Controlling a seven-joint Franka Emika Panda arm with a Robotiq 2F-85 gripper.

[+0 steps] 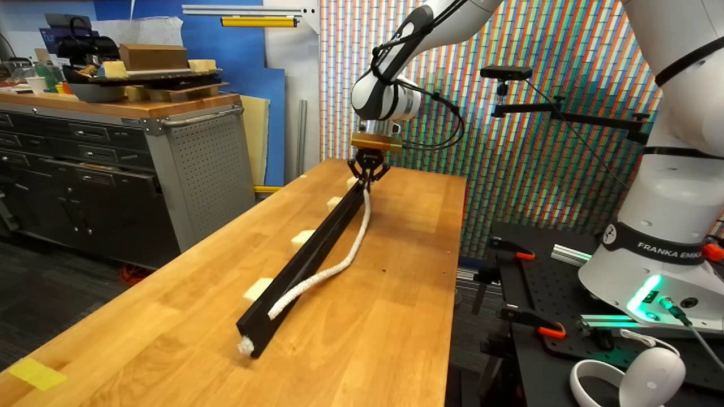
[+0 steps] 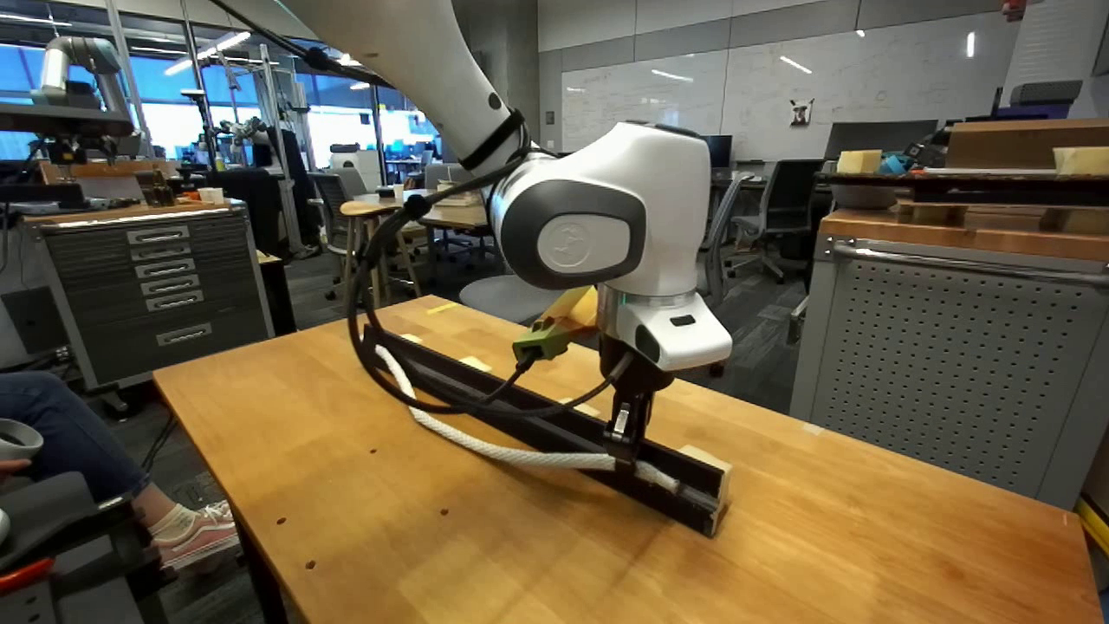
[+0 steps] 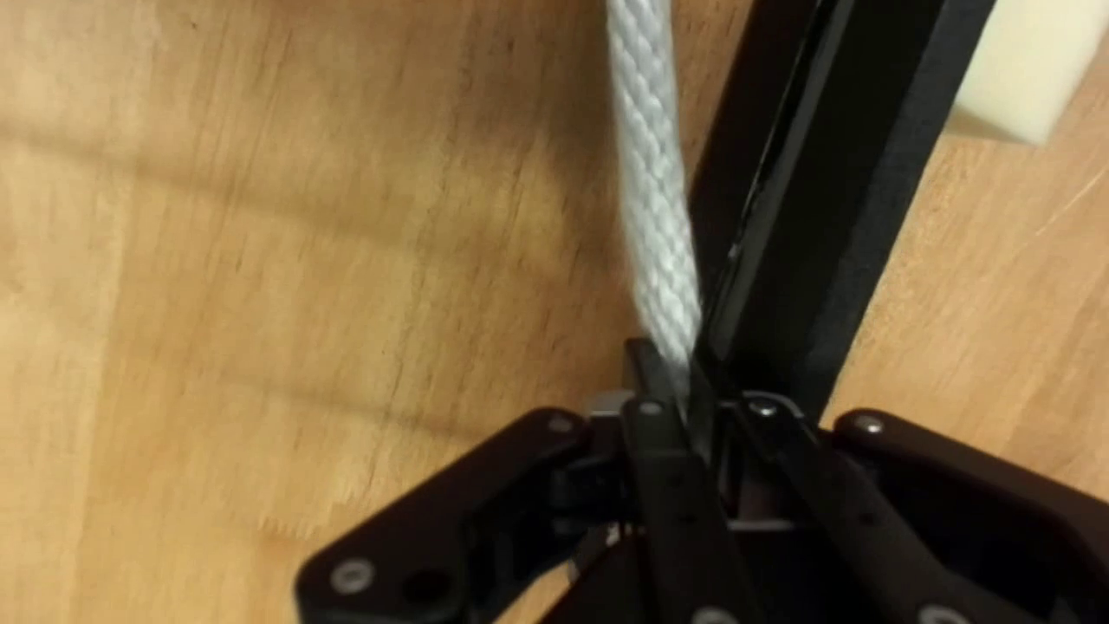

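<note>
A long black channel (image 1: 305,268) lies lengthwise on the wooden table. White braided rope (image 1: 356,245) bows out beside it, and its near part runs into the channel's near end, where a frayed tip pokes out. At the far end my gripper (image 1: 367,180) is shut on the rope, right at the channel. In exterior view 2 a rope end (image 2: 657,477) extends past the gripper (image 2: 625,452) along the channel (image 2: 686,510). The wrist view shows the rope (image 3: 655,198) entering between my fingers, close alongside the channel (image 3: 832,208); the fingertips themselves are mostly hidden.
Several pale foam blocks (image 1: 302,237) sit along the channel's left side in exterior view 1. The table (image 1: 407,305) is bare on its right. Yellow tape (image 1: 37,373) marks the near left corner. A black cable (image 2: 385,385) loops low beside the arm.
</note>
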